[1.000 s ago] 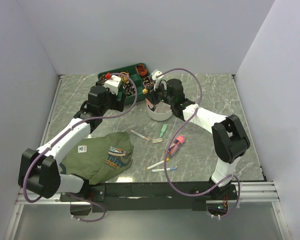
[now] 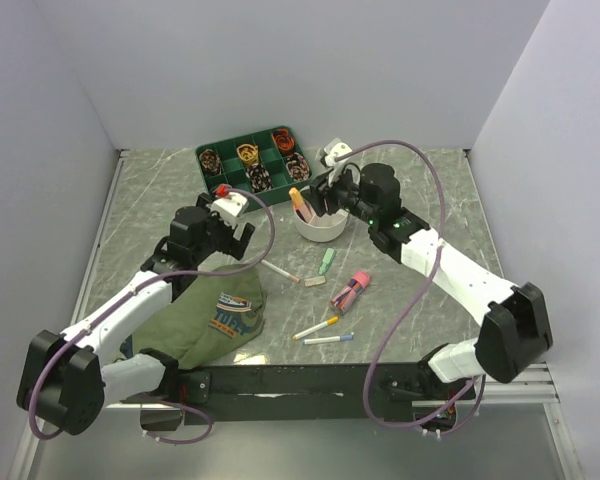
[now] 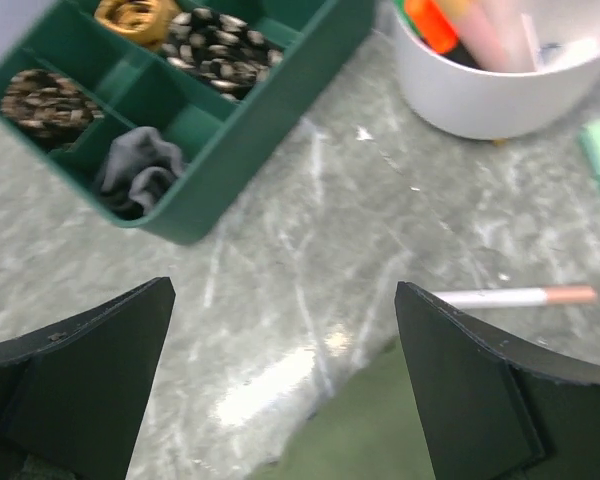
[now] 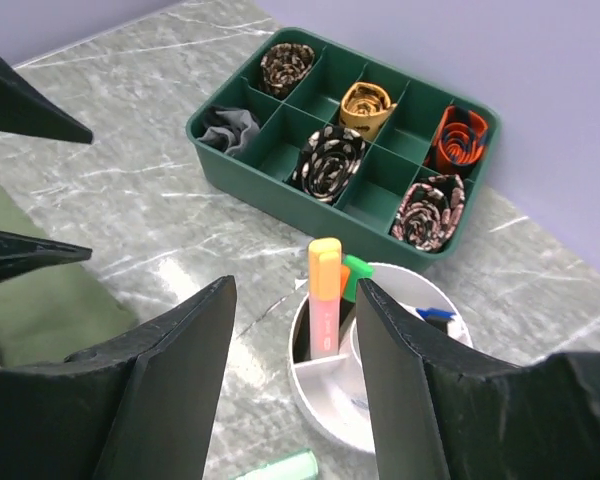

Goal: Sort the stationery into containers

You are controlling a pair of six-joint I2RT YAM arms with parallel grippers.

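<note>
The white round container (image 2: 322, 232) stands at the table's middle, holding an orange-capped marker (image 4: 325, 295), a green-ended item (image 4: 357, 272) and something blue (image 4: 436, 315). My right gripper is part open just outside the container, its fingers empty; the marker leans inside the container beyond the fingertips. My left gripper is open and empty above bare table by the green cloth. On the table lie a white-and-pink pen (image 3: 515, 297), a green item (image 2: 327, 261), an eraser-like block (image 2: 314, 281), a pink case (image 2: 350, 291), a yellow marker (image 2: 316, 328) and a blue-tipped marker (image 2: 328, 340).
A green compartment tray (image 4: 280, 180) with rolled cloths and belts stands at the back left. The olive cloth (image 2: 195, 320) covers the front left. Bare table is free at the right.
My right gripper has drawn back up and to the right from the container, and the marker stays inside. The left gripper has moved toward the front, away from the tray.
</note>
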